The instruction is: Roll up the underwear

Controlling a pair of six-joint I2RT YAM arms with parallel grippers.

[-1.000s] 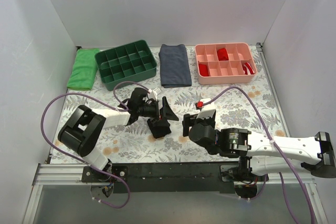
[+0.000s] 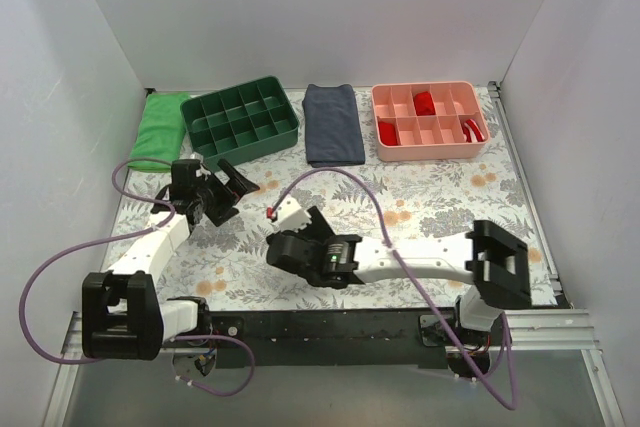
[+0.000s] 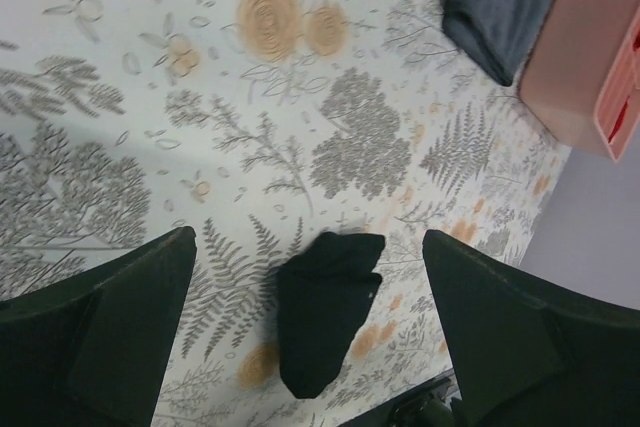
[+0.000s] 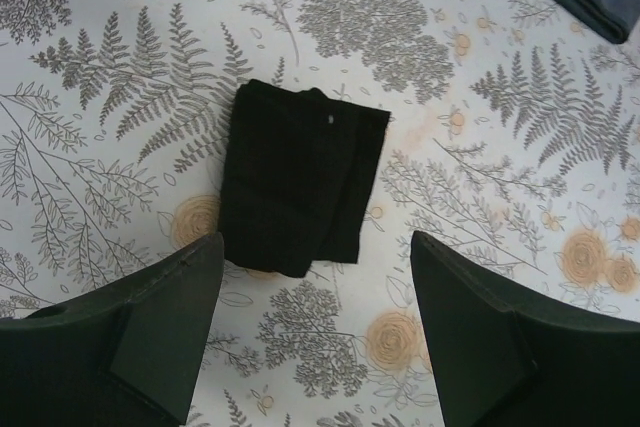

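The black underwear (image 4: 285,172) lies folded into a rough rectangle on the patterned table, seen whole in the right wrist view and at the lower middle of the left wrist view (image 3: 322,312). In the top view it is mostly hidden beneath my right gripper, which is open above it, fingers on either side below the cloth in that view. My left gripper (image 2: 233,195) stands open over the left part of the table, apart from the underwear, with nothing between its fingers.
A green divided box (image 2: 240,152) and green cloth (image 2: 155,127) are at the back left, a dark grey cloth (image 2: 335,127) at back centre, a pink divided box (image 2: 430,151) with red items at back right. The right part of the table is clear in front of the pink divided box.
My left gripper has pulled back to the left, away from the underwear. My right gripper has moved left to hang over it.
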